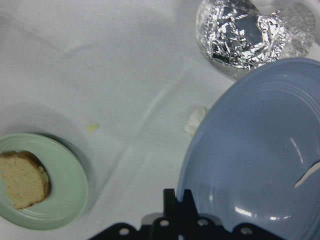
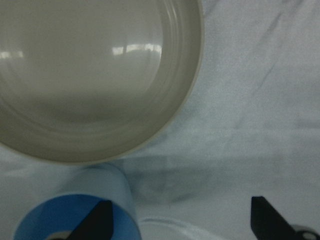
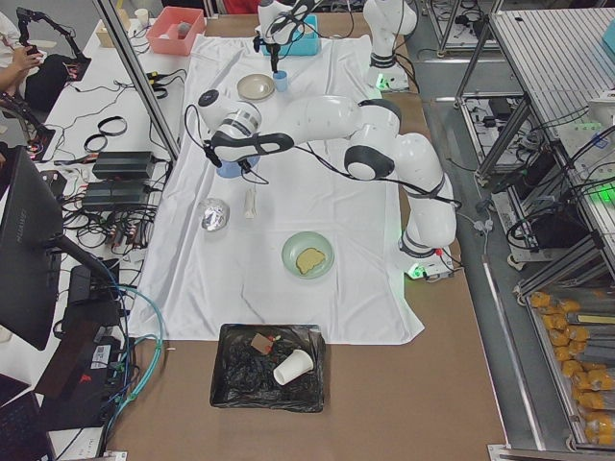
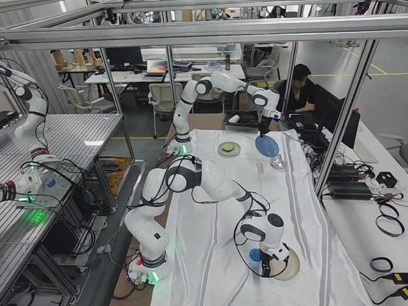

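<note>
My left gripper is shut on the rim of a blue plate (image 1: 245,150), held over the white cloth near a crumpled foil object (image 1: 240,35). A white smear lies in that plate. A green plate (image 1: 62,202) holds a bread slice (image 1: 22,180). In the right wrist view my right gripper is open above a blue cup (image 2: 112,185) and beside a beige plate (image 2: 95,70).
A black-lined bin (image 3: 269,384) with a white cup (image 3: 293,366) and scraps stands beyond the cloth's end. A light blue basket stands at the other end. Monitors and cables line one side. The cloth's middle is mostly clear.
</note>
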